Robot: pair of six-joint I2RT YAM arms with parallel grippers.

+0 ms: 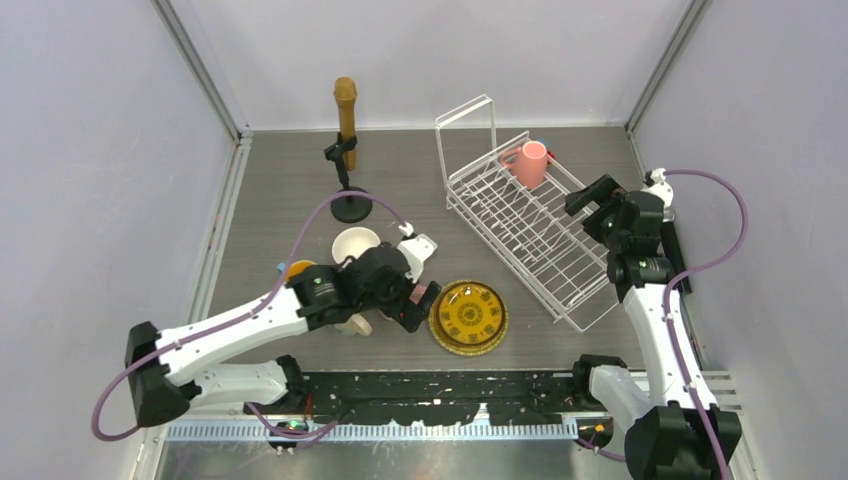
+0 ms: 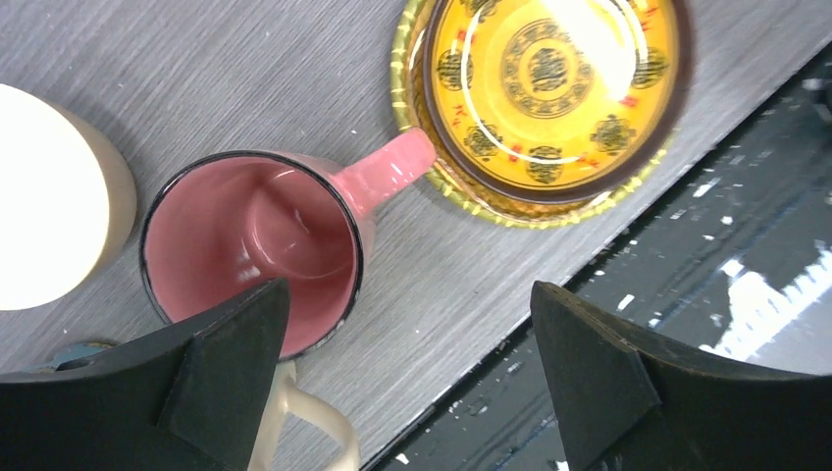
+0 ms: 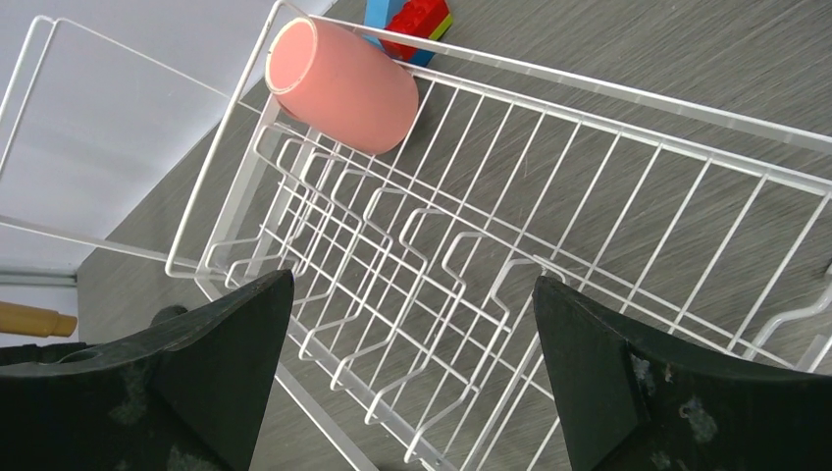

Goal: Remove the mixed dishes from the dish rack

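Observation:
One coral mug (image 1: pixel 530 165) (image 3: pixel 343 86) lies tilted in the far corner of the white wire dish rack (image 1: pixel 530 225) (image 3: pixel 549 235); the rest of the rack is empty. My right gripper (image 1: pixel 583 204) hovers open over the rack's right side, clear of the mug. Below my open left gripper (image 1: pixel 420 305) a pink mug (image 2: pixel 257 231) stands on the table, its handle pointing at stacked yellow plates (image 1: pixel 468 317) (image 2: pixel 549 88). Neither gripper has anything between its fingers. Close by are a white bowl (image 1: pixel 355 243), a cream mug (image 1: pixel 354 325) and an orange cup (image 1: pixel 299 268), partly hidden by the arm.
A microphone (image 1: pixel 346 110) on a black stand (image 1: pixel 350 206) is at the back left. Coloured blocks (image 3: pixel 412 25) lie behind the rack near the coral mug. Bare table separates the plates from the rack.

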